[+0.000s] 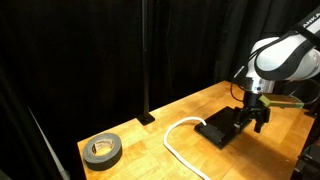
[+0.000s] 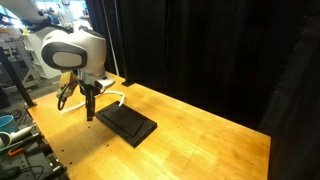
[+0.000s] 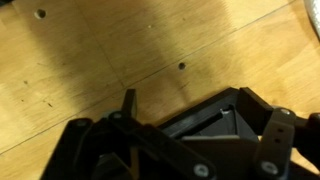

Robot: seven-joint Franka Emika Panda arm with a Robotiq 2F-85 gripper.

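My gripper (image 1: 249, 126) hangs over the right side of the wooden table, its two fingers spread and nothing between them. In exterior view 2 the gripper (image 2: 76, 109) appears left of a flat black tray (image 2: 128, 124). This tray (image 1: 214, 133) lies flat on the table, partly behind the gripper in exterior view 1. From the wrist, both fingertips (image 3: 130, 101) frame bare wood and one edge of the tray (image 3: 222, 119); the rest of it is hidden by the gripper. I cannot tell the exact height of the fingertips above the table.
A white tube or cable (image 1: 171, 139) curves across the table beside the tray. A grey tape roll (image 1: 102, 151) lies near the table's left end. Bare wood (image 2: 205, 125) fills the table right of the tray in exterior view 2.
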